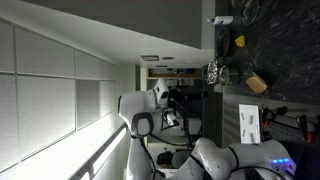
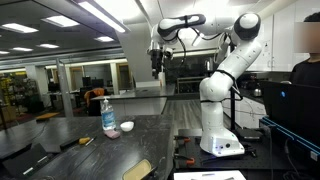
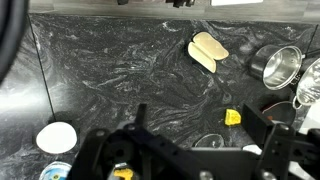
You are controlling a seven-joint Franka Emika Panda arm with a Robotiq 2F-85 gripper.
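Note:
High above the dark table hangs my gripper, open, its fingers spread wide with nothing between them. The wrist view looks down on a tan, two-part flat piece [image 3: 208, 51] near the table's upper edge. A metal pot [image 3: 276, 66] stands at the right, and a small yellow object [image 3: 232, 117] lies below it, near the right finger. At the lower left is a round white bowl [image 3: 57, 137]. In exterior view 2 the gripper [image 2: 157, 62] is far over the table, clear of the tan piece [image 2: 138, 170].
A tall bottle [image 2: 108, 114] stands near the white bowl [image 2: 127, 127] on the table. Another yellow item [image 3: 123, 173] shows at the wrist view's bottom edge, partly hidden. The middle of the marbled tabletop [image 3: 110, 85] is bare. A person sits at the right in exterior view 2.

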